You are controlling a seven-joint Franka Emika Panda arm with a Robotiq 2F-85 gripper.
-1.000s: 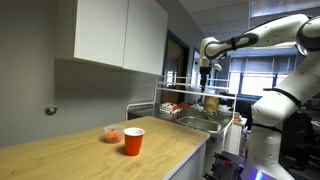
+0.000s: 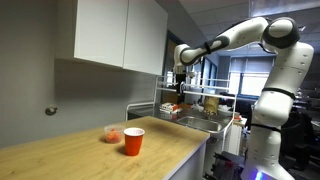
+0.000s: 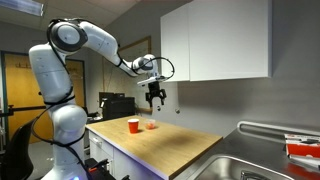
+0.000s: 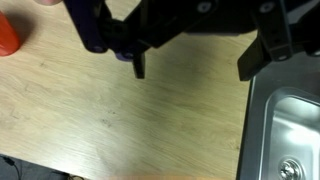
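Observation:
My gripper [image 2: 181, 93] hangs high above the right end of the counter, near the sink. In the wrist view the gripper is open, its dark fingers apart with only wood surface seen between them and part of the metal sink below the right one. A red cup [image 2: 133, 142] stands upright on the counter to the left, well away from the gripper. Part of the red cup [image 4: 8, 38] shows at the wrist view's left edge. Behind it sits a clear container [image 2: 112, 134] with reddish contents, too small to make out.
A metal sink [image 4: 292, 135] lies beside the counter's right end, with a dish rack [image 3: 301, 147] near it. White wall cabinets [image 2: 110, 35] overhang the back. Much of the wooden counter [image 3: 165, 150] is bare.
The arm has swung left in exterior view 1, carrying the gripper from over the sink side toward the counter, and lower. Cup and container have stayed put.

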